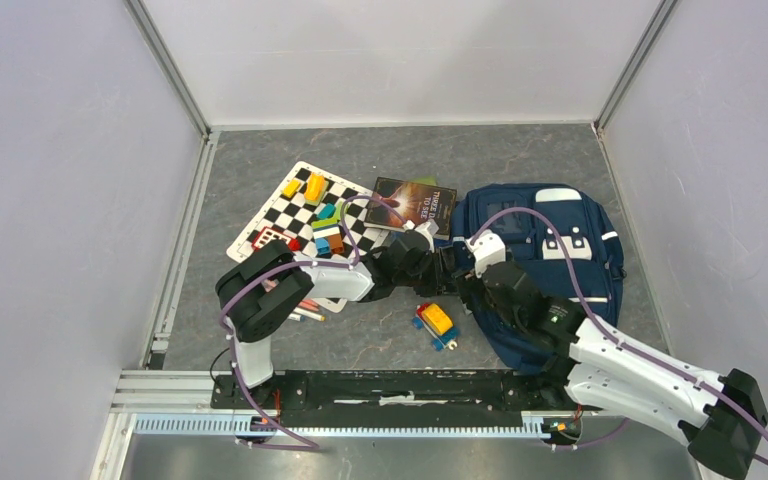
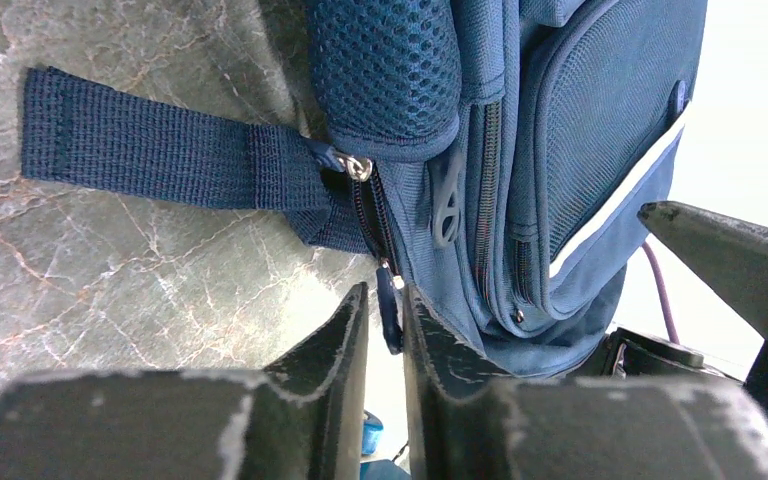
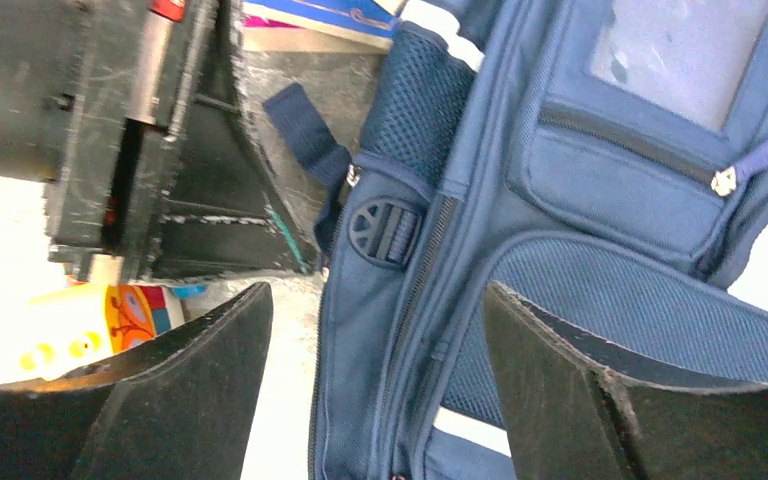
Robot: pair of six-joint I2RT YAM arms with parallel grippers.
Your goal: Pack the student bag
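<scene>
The navy student bag [image 1: 585, 255] lies flat on the right side of the floor, a side zipper [image 2: 368, 205] facing my left gripper. That gripper is part open, its fingers close together. A dark blue zipper pull [image 2: 388, 312] hangs in the narrow gap, nearer one finger; some gap shows on its other side. Over the bag's near left edge, my right gripper is wide open, the bag's side panel below and nothing held. In the top view both grippers are close together at the bag's left side.
A dark book [image 1: 410, 203] lies left of the bag. Farther left is a checkered board [image 1: 275, 215] with toy blocks, and pens [image 1: 305, 313] lie near it. A toy car [image 1: 437, 320] sits just in front of the grippers. Floor at the back is clear.
</scene>
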